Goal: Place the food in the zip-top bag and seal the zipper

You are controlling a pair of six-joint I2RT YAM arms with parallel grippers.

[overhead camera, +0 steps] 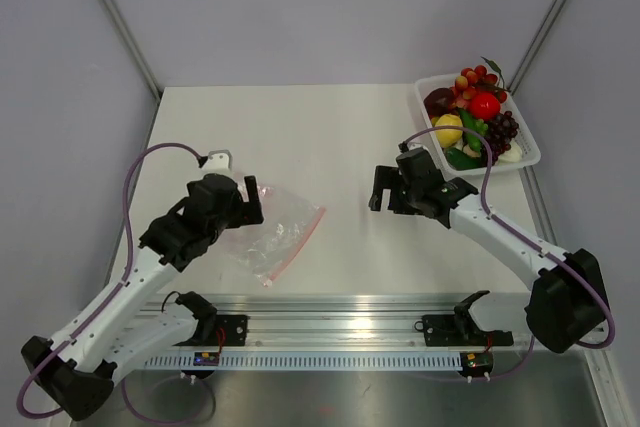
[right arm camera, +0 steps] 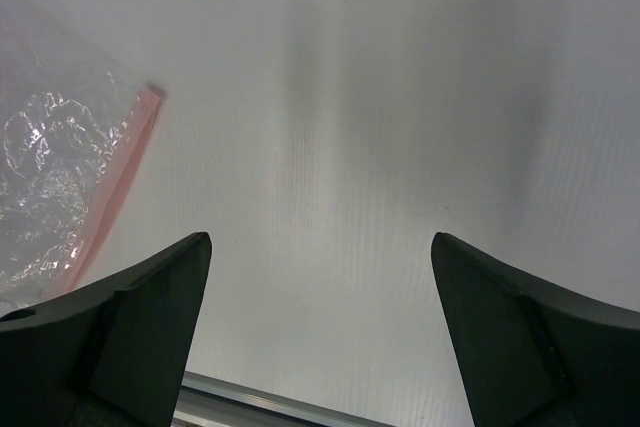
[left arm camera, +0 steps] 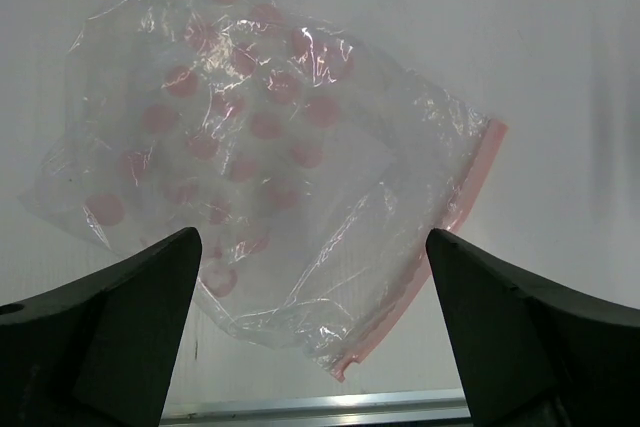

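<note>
A clear plastic bag (overhead camera: 282,232) with pink dots and a pink zipper strip lies flat on the left half of the table; the strip also shows at the left of the right wrist view (right arm camera: 125,162). My left gripper (overhead camera: 250,205) hangs open above the bag. My right gripper (overhead camera: 384,189) is open over bare table, right of the bag. At the back right, a white basket (overhead camera: 428,84) holds food: red fruit (overhead camera: 484,105), a yellow item (overhead camera: 447,130), grapes and green vegetables.
The white table (overhead camera: 290,127) is otherwise clear at the back and in the middle. A metal rail (overhead camera: 340,337) runs along the front edge.
</note>
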